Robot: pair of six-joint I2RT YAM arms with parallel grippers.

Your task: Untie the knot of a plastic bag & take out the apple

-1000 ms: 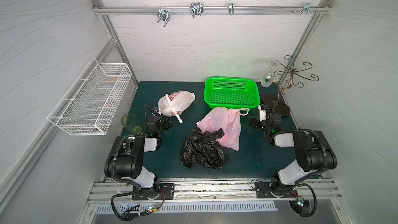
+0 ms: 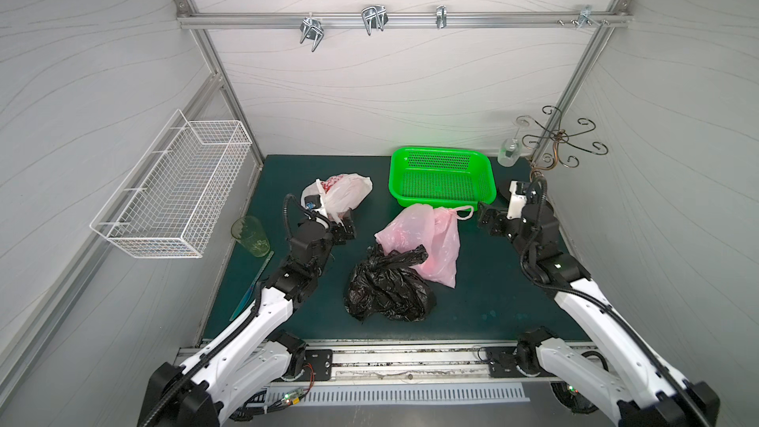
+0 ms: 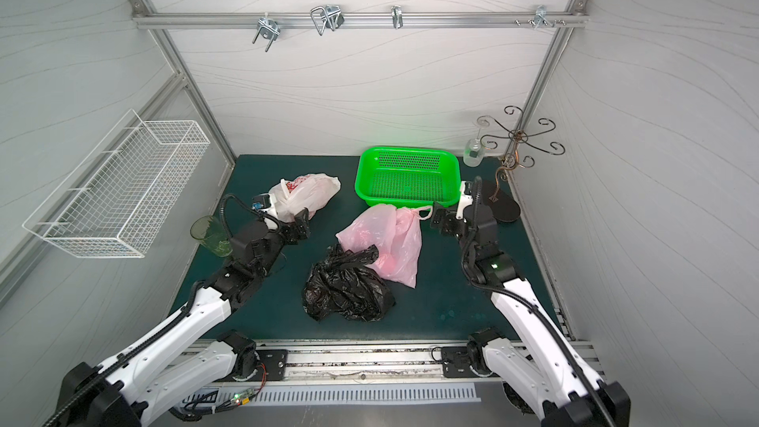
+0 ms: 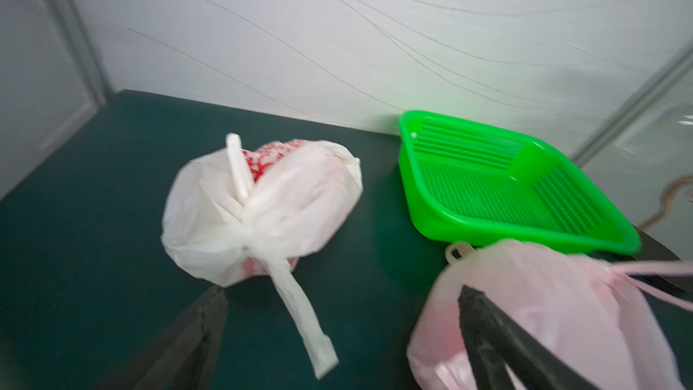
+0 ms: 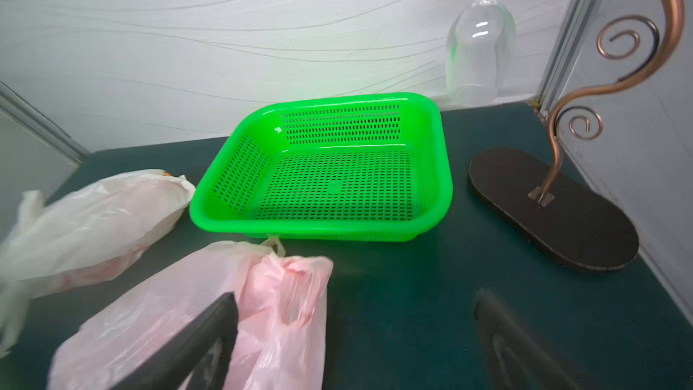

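Three plastic bags lie on the dark mat: a white one (image 4: 288,195) with knotted top and red print at back left, a pink one (image 2: 419,237) with a loop handle at centre, and a crumpled black one (image 2: 387,292) in front. No apple can be made out. My left gripper is open above the mat, just in front of the white bag and left of the pink one. My right gripper is open beside the pink bag's loop, empty between its fingers.
A green basket (image 5: 426,209) stands at the back. A copper stand (image 5: 548,238) with a hanging glass (image 5: 480,50) is back right, a green glass (image 3: 207,233) at left, a wire basket (image 2: 142,245) on the left wall. Front right of the mat is clear.
Both arms have unfolded from their bent pose, raising the grippers and shifting them slightly forward, the left one toward the white bag. The bags show no clear movement.
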